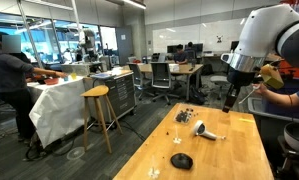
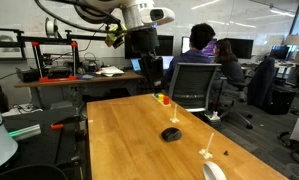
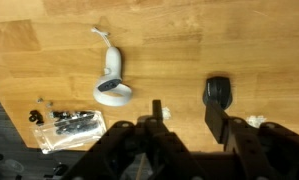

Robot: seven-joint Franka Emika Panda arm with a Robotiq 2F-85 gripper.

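Note:
My gripper hangs above the wooden table, its fingers apart and nothing visible between them. In exterior view 1 the gripper (image 1: 229, 97) is over the table's far right part, clear of every object. A black mouse-like object (image 3: 218, 92) lies near the right finger's tip in the wrist view; it also shows as a dark oval (image 2: 171, 134) in exterior view 2. On the left of the wrist view lies a white handheld device (image 3: 112, 75) with a grey middle and a short cord. A clear bag (image 3: 74, 130) holds dark small parts.
Small white pieces (image 3: 256, 120) lie scattered on the tabletop (image 1: 224, 155). A small red object (image 2: 166, 101) stands near the table's far edge in exterior view 2. An office chair (image 2: 189, 85) is just beyond that edge. Much of the table's right side is bare.

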